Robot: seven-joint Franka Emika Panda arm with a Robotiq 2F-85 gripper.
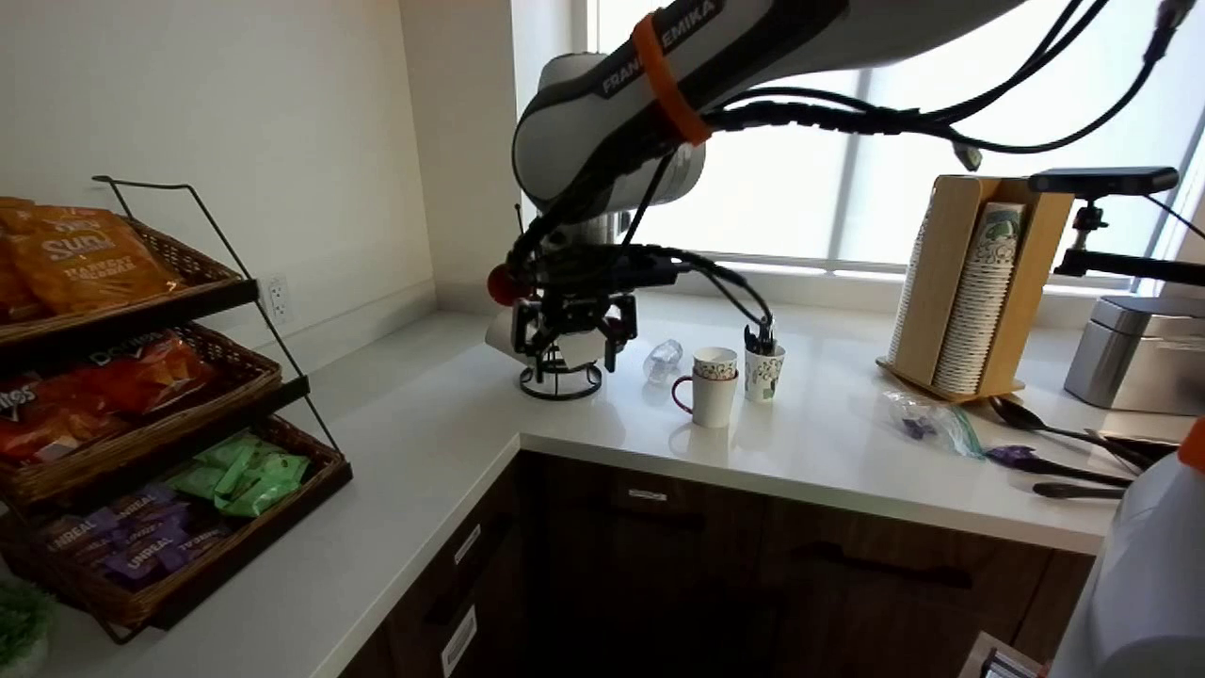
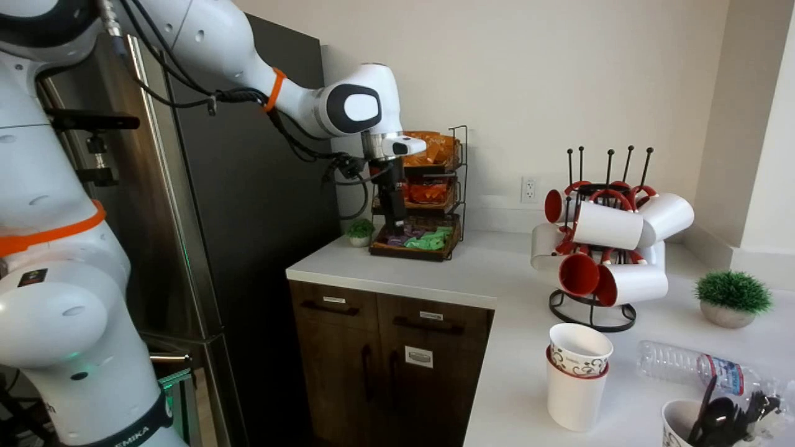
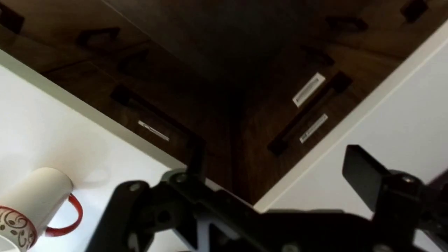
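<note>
My gripper [image 1: 572, 339] hangs above the counter corner, its two fingers spread and nothing between them. The wrist view has the gripper open over the dark cabinet corner, with a black finger [image 3: 363, 178] on the right. A white mug [image 1: 712, 401] with a red handle and a patterned paper cup in its mouth stands on the counter; the wrist view catches this mug [image 3: 40, 193] at lower left. Behind the gripper in exterior view 1, it partly hides a mug tree, whose white-and-red mugs [image 2: 609, 225] show clearly in exterior view 2.
A three-tier snack rack [image 1: 243, 296] holds chip bags and small packets. Near the mug are a cup of black cutlery [image 1: 763, 373] and a clear bottle [image 2: 700, 366]. A wooden cup dispenser [image 1: 946, 288] and dark utensils [image 1: 1056, 463] lie farther right. The counter [image 1: 395, 429] beside the rack is clear.
</note>
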